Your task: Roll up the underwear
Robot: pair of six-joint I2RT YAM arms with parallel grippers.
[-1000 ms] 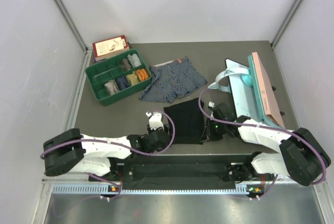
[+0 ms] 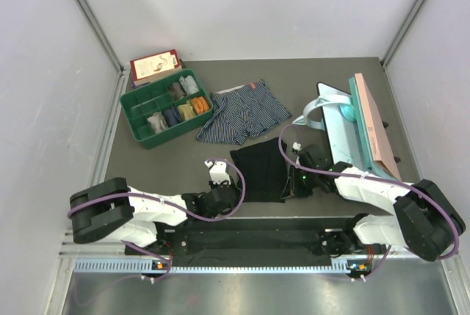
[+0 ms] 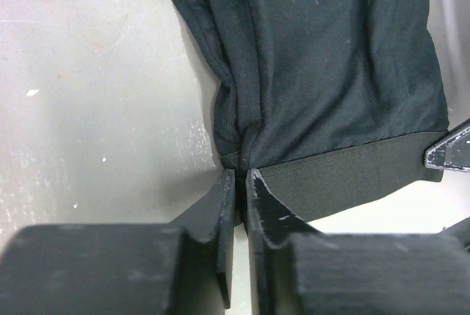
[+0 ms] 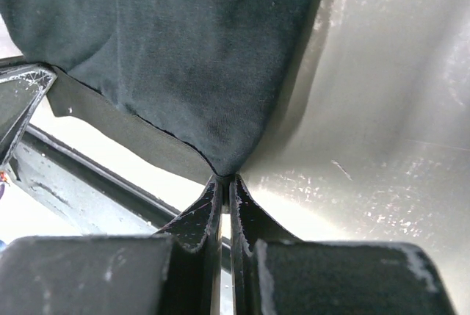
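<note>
A black pair of underwear (image 2: 260,168) lies flat near the table's front edge, its waistband toward me, with folds along the left side in the left wrist view. My left gripper is at the left end of the waistband (image 3: 338,175), fingertips close together on the folded edge; how tightly they are closed is unclear. My right gripper is shut at the waistband's right corner, with its tips against the cloth; whether any fabric is pinched between them cannot be seen.
A green divided box (image 2: 139,102) of rolled garments stands back left, striped shorts (image 2: 239,117) lie behind the black pair, and a white-and-teal object (image 2: 341,135) with a cardboard panel (image 2: 374,124) takes up the right. Bare table shows at the left.
The left arm has shifted slightly, its elbow moving to the right. The right arm and the black underwear look unchanged.
</note>
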